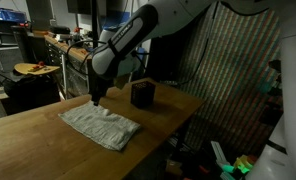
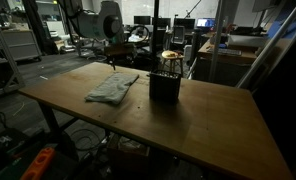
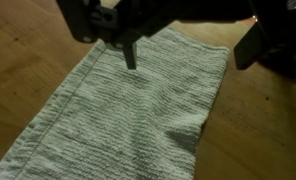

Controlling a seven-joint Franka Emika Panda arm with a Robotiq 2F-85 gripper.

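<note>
A light grey cloth (image 1: 100, 124) lies spread on the wooden table, its surface slightly wrinkled in the wrist view. Over the far part of the cloth stands my gripper (image 1: 97, 98), pointing down. In the wrist view the two fingers are wide apart, one finger (image 3: 129, 54) over the cloth and the other finger (image 3: 250, 48) near its edge. The gripper is open, with only the cloth below and nothing held. In the second exterior view the cloth (image 2: 112, 88) lies left of the black box.
A black open box (image 1: 142, 93) stands on the table to the right of the cloth. Bare tabletop (image 2: 203, 115) stretches out right of the box in the second exterior view. Chairs and desks fill the background.
</note>
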